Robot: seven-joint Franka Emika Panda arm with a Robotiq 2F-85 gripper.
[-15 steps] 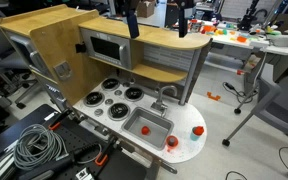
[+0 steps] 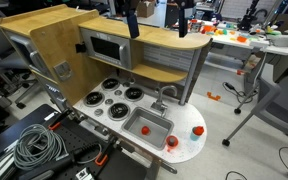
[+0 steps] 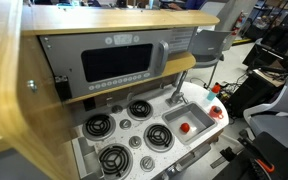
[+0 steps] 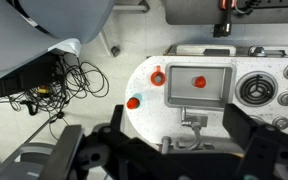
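Observation:
My gripper is open, with its two dark fingers wide apart and nothing held between them. In exterior view 1 the gripper [image 2: 157, 32] shows at the top edge, high above the counter; it is out of sight in exterior view 2. A small red object [image 4: 199, 82] lies in the grey sink basin [image 4: 219, 101]. On the rounded white counter end beside the sink sits a red ring-like item [image 4: 158, 78]. A teal and red cup-like item [image 4: 133, 103] stands near that counter's outer edge.
Round stove burners [image 3: 100, 125] fill the counter on the other side of the sink. The faucet [image 2: 165, 92] rises behind the basin. A microwave [image 3: 117, 61] sits under a wooden shelf [image 2: 164, 37]. White counter around the small items is clear.

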